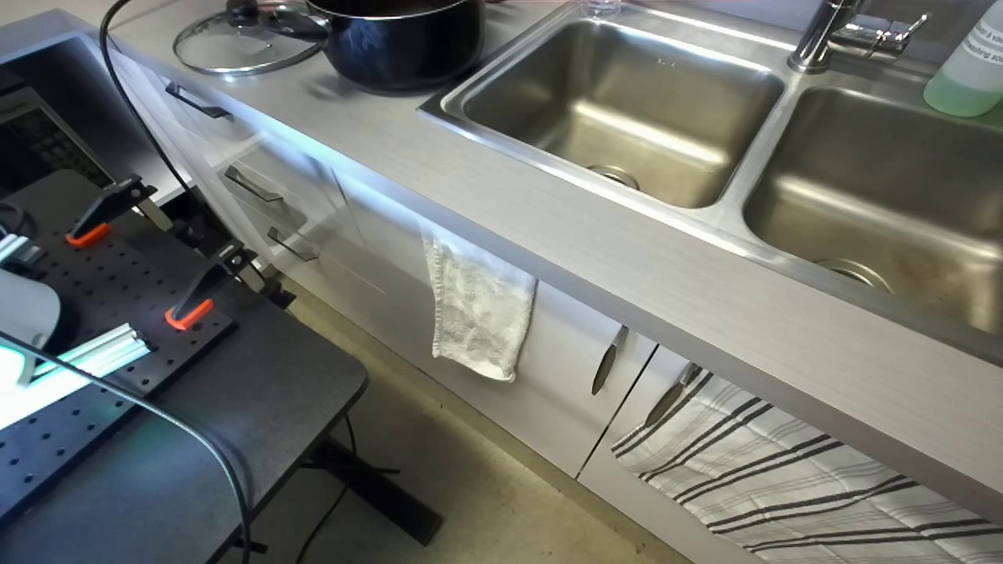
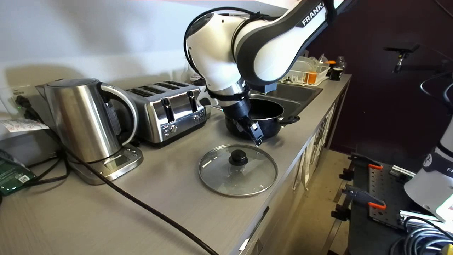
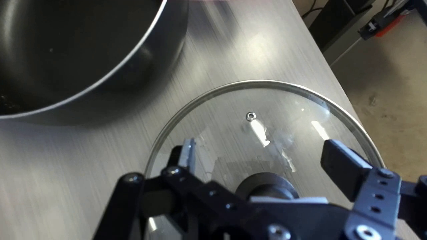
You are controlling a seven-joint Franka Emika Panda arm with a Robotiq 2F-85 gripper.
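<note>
A round glass lid (image 2: 221, 176) with a metal rim and a black knob (image 2: 238, 157) lies flat on the counter. Just behind it stands a black pot (image 2: 268, 128), its top uncovered. My gripper (image 2: 258, 143) hangs over the lid's far side, near the pot. In the wrist view my open gripper has its fingers spread wide above the glass, with nothing held between them. The knob (image 3: 267, 184) shows low in that view, partly covered by the gripper's body. Upper left there, the pot (image 3: 120, 84) looks empty where its inside shows.
A steel kettle (image 2: 78, 123) and a toaster (image 2: 174, 110) line the wall side. Past the pot is a double sink (image 1: 602, 122). A black cable (image 2: 144, 206) crosses the counter in front. The lid sits close to the counter's front edge; bare counter lies to its left.
</note>
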